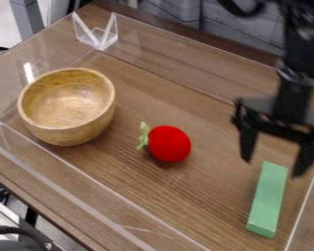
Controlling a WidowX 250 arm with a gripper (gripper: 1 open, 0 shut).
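Note:
The dark robot arm reaches in from the right in the camera view, with the gripper point(259, 137) low over the right side of the table, its dark fingers pointing down and spread open, nothing seen between them. Just below it lies a long green block point(267, 200). A red strawberry-like object point(167, 144) with a small green top sits near the middle, left of the gripper.
An empty tan wooden bowl point(67, 103) occupies the left side. A small clear V-shaped item point(94, 31) stands at the back left. The middle back and front left of the wooden table are clear.

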